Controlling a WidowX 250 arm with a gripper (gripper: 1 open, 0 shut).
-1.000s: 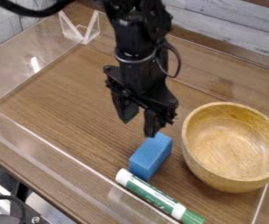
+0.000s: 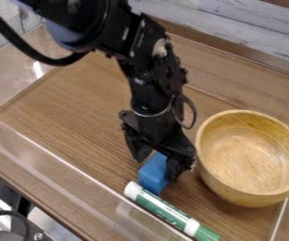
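The black gripper (image 2: pixel 159 152) is down over a blue block (image 2: pixel 154 174), its fingers around the block's upper part and covering some of it. Whether the fingers press on it I cannot tell. A green-and-white tube (image 2: pixel 170 213) lies just in front of the block. A large light wooden bowl (image 2: pixel 249 160) stands to the right, close beside the gripper.
The wooden floor of the work area (image 2: pixel 61 113) is clear to the left and behind the arm. A clear rail runs along the front left edge, with cables beyond it at the lower left.
The gripper has moved down onto the blue block, which stood more fully in view below it about a second ago. The tube and bowl have stayed in place.
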